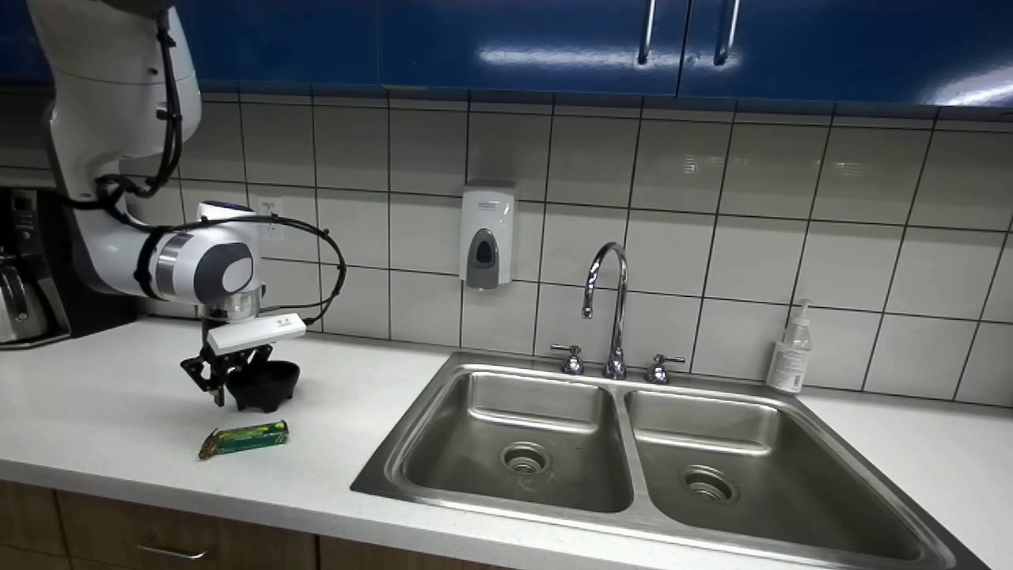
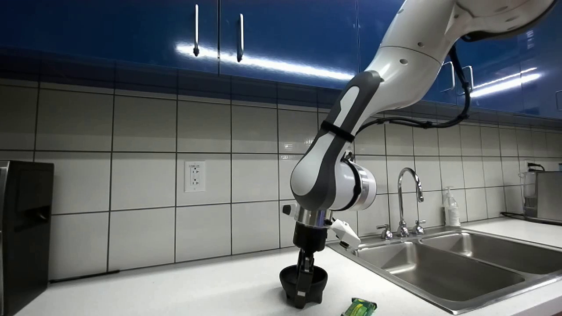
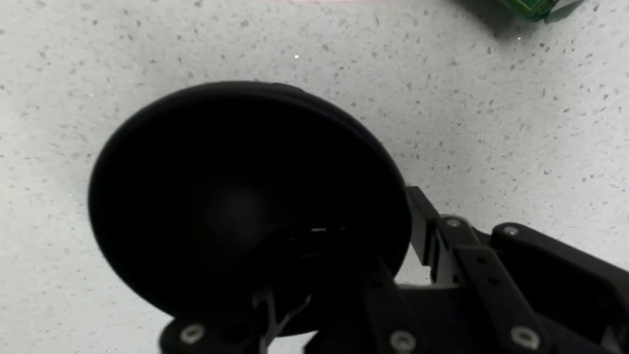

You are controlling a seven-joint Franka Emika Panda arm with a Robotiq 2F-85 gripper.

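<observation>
A small black bowl [image 1: 268, 381] with short feet stands upright on the counter. My gripper [image 1: 233, 380] points down at its left side in exterior view 1, with the fingers part open and astride the bowl's wall. In the wrist view the outer finger [image 3: 420, 219] is right against the outside of the rim, while the other finger reaches into the dark interior and is barely visible. A green wrapped packet [image 1: 248, 437] lies on the counter in front of the bowl, clear of the gripper.
The double steel sink [image 1: 408, 456] and its faucet [image 1: 619, 304] lie to the right. A coffee maker [image 1: 38, 275] stands at the far left, and blue cabinets [image 1: 532, 43] hang overhead. Bare counter [image 1: 104, 404] surrounds the bowl.
</observation>
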